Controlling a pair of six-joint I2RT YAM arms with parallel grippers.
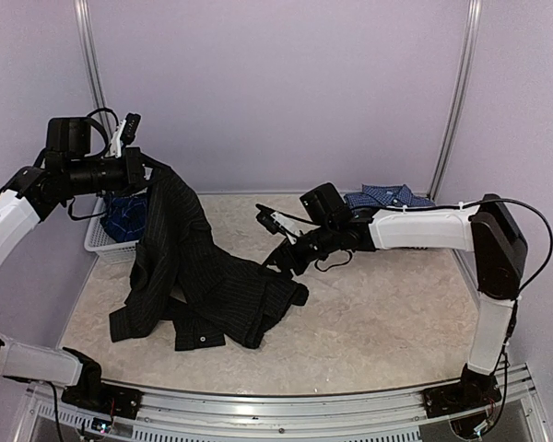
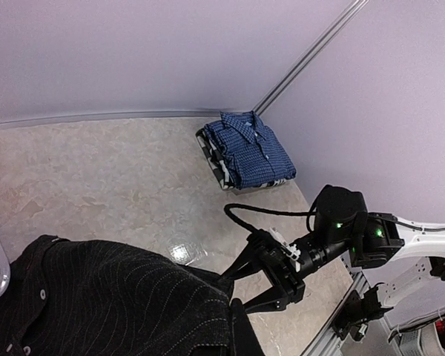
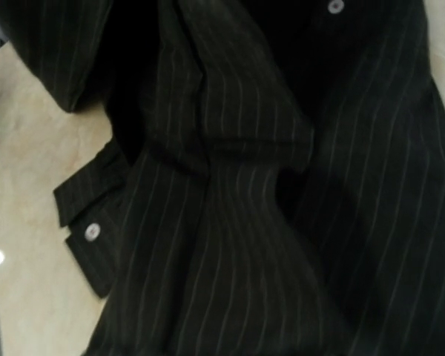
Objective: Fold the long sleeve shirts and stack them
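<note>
A black pinstriped long-sleeve shirt [image 1: 217,285] hangs from my left gripper [image 1: 150,168], which is shut on it high at the left; its lower part spreads over the table. Near the cloth's right end is my right gripper [image 1: 275,269]. Its fingers [image 2: 265,300] are spread apart in the left wrist view, close to the dark fabric; whether they touch it I cannot tell. Dark striped cloth and a buttoned cuff [image 3: 93,231] fill much of the right wrist view, where no fingers show. A folded blue checked shirt [image 2: 251,152] tops a stack at the back right.
A white basket [image 1: 100,241] with dark blue plaid cloth [image 1: 124,219] stands at the back left, partly behind the hanging shirt. Bare table [image 1: 387,322] lies at the front right. My right arm passes in front of the folded stack in the top view.
</note>
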